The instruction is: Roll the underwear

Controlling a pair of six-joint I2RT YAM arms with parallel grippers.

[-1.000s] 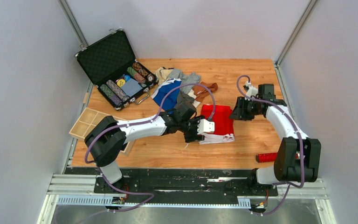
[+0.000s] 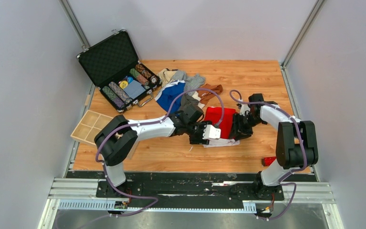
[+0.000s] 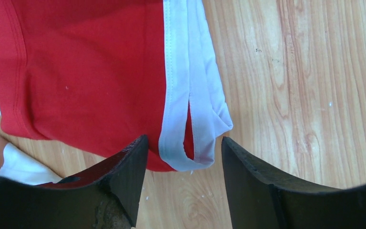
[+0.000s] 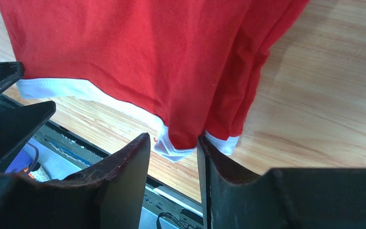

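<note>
The red underwear (image 2: pixel 220 119) lies folded flat, its pale waistband (image 2: pixel 222 143) along the front edge. At its left front corner my left gripper (image 2: pixel 205 139) is low. In the left wrist view this gripper is open, the waistband corner (image 3: pixel 201 148) lying between its parted fingers. My right gripper (image 2: pixel 238 138) is at the right front corner. The right wrist view shows it (image 4: pixel 174 140) part open around the folded pale edge (image 4: pixel 175 151), the right fingertip close against the cloth. Left gripper fingers (image 4: pixel 14 129) show at that view's left edge.
A pile of clothes (image 2: pixel 175 95) lies behind the left arm, beside an open black case (image 2: pixel 109 59). A wooden divided tray (image 2: pixel 90 125) sits at the left, and a red object (image 2: pixel 268 161) at the front right. The back right of the table is clear.
My right gripper has come leftward and toward the front, from beside the underwear to its right front corner. My left gripper has shifted only slightly at the left corner.
</note>
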